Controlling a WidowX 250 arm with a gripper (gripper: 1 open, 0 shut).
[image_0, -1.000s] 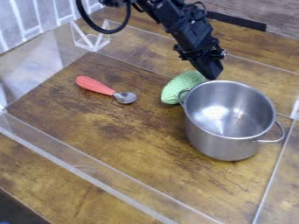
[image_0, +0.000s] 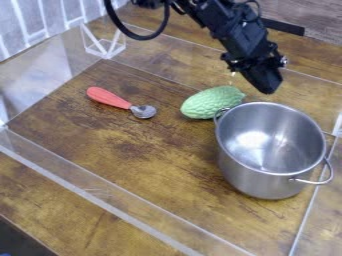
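Note:
A black robot gripper (image_0: 253, 72) hangs at the top right of the camera view, above and behind a green textured oval object (image_0: 211, 102), which lies on the wooden table. The gripper is apart from it, and whether its fingers are open or shut is unclear. A large steel pot (image_0: 267, 150) stands to the right front of the green object, close beside it. A small tool with a red handle (image_0: 107, 97) and a round metal end lies on the left.
Clear low barriers edge the wooden table (image_0: 140, 175) on the left and right. The front and middle left of the table are free. A white slatted item is at the top left.
The gripper has moved right, away from the green object, which now lies turned more level and fully in view. The pot has shifted slightly toward the front right.

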